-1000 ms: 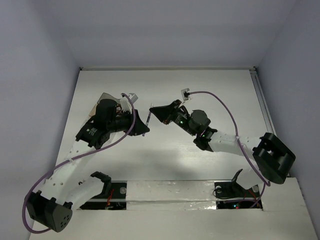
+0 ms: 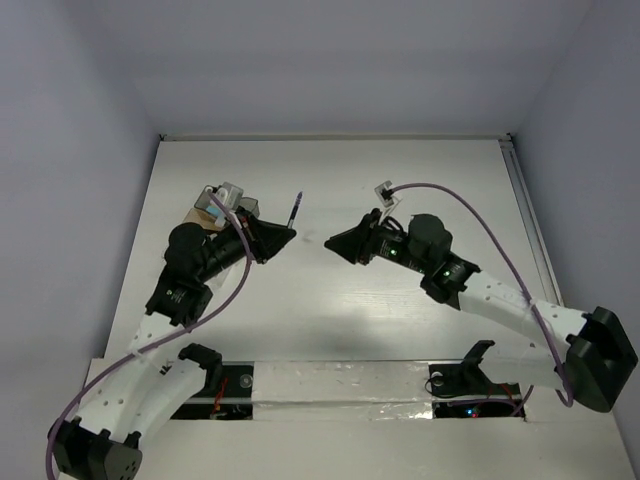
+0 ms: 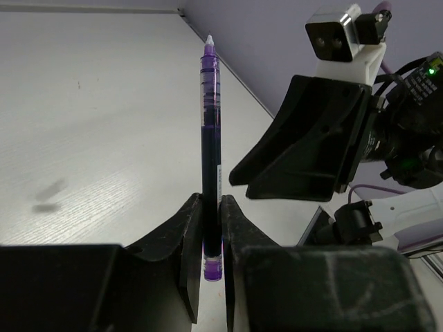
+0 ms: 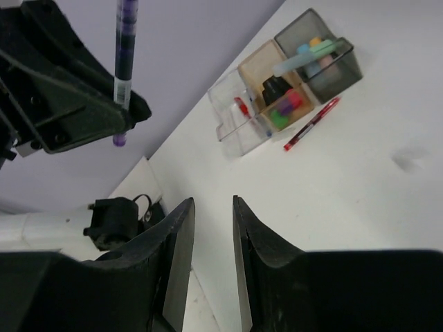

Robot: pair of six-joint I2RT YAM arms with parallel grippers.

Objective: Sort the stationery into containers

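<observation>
A purple pen with a clear cap end [image 3: 211, 155] stands upright between the fingertips of my left gripper, which is shut on it. The same pen [image 2: 295, 210] shows in the top view, sticking out from the left gripper [image 2: 291, 234]. My right gripper is part open and empty, held apart from the pen to its right. A row of containers stands at the left of the table: a clear box [image 4: 242, 142], a tan box [image 4: 304, 107] and a dark grey box [image 4: 347, 77], each with small items inside. A red pen [image 4: 311, 125] lies on the table beside them.
The left arm covers much of the containers in the top view. The table's middle and right [image 2: 440, 185] are bare. Both grippers hover near the middle, with a gap between them.
Earlier both grippers met at the pen. Now the right gripper has drawn away to the right, and the pen stays with the left gripper.
</observation>
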